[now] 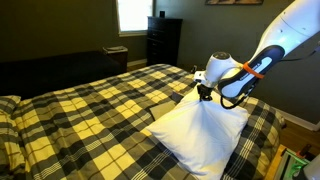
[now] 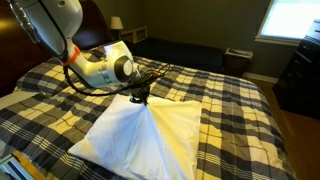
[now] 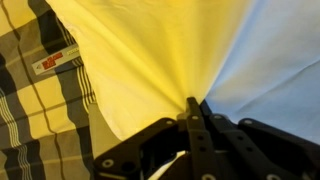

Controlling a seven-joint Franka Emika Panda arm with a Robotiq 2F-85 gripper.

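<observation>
A white cloth point(image 1: 195, 130) lies spread over the checked bedding, its upper part pulled up into folds. At the peak of those folds my gripper point(image 1: 204, 93) is shut on the cloth. In exterior view 2 the cloth point(image 2: 150, 130) rises toward the gripper point(image 2: 141, 98) while its lower edges rest on the bed. Up close in the wrist view, creases of the cloth point(image 3: 150, 60) run together at the fingertips of the gripper, and one side looks yellowish. The pinched bit itself is hidden between the fingers.
Checked bedding point(image 1: 80, 125) covers the wide surface, clear to the left of the cloth. A small white tag with red print point(image 3: 55, 58) lies at the cloth's edge in the wrist view. A flat tan patch point(image 1: 161, 108) shows beside the cloth. A dark dresser point(image 1: 163, 40) stands farther back.
</observation>
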